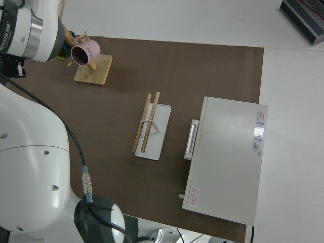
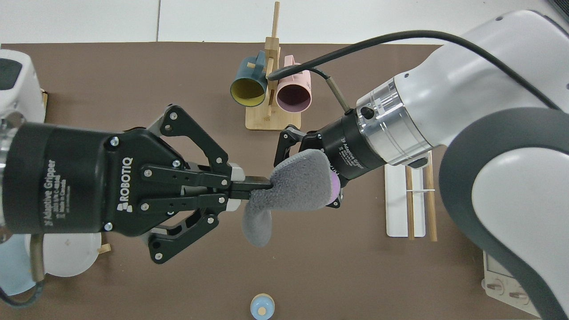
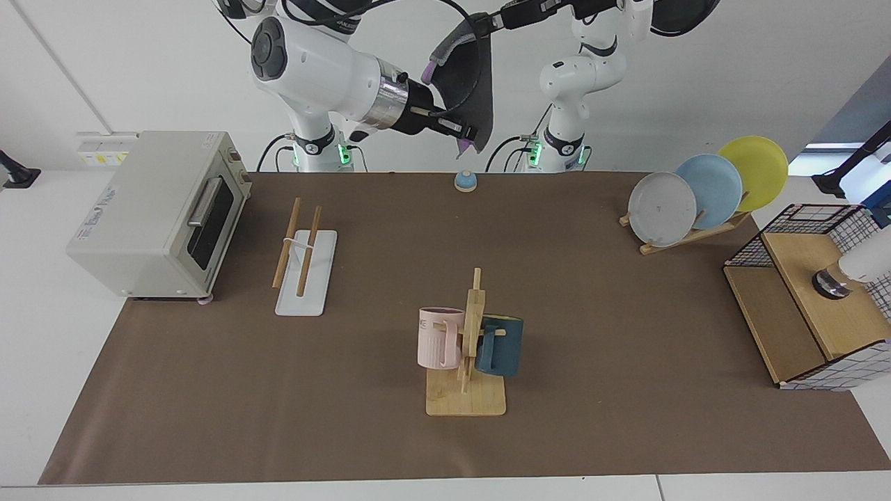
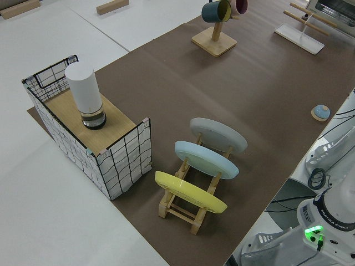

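Note:
A grey cloth [image 2: 290,184] with a purple side hangs high over the table. In the top view my left gripper [image 2: 250,189] comes from the left, shut on a corner of it. My right gripper [image 2: 306,160] is behind and beside the cloth from the right; its fingertips are largely hidden by it, so its grip cannot be told. In the left view the cloth [image 3: 468,83] hangs dark between the two arms above the table's far edge.
Below are a mug tree [image 3: 465,401] with pink and teal mugs, a white rack [image 3: 305,296], an oven [image 3: 142,225], plates in a stand [image 3: 660,209], a wire shelf [image 3: 773,325] and a small blue object [image 2: 262,309]. Near the middle of the table is the mug tree.

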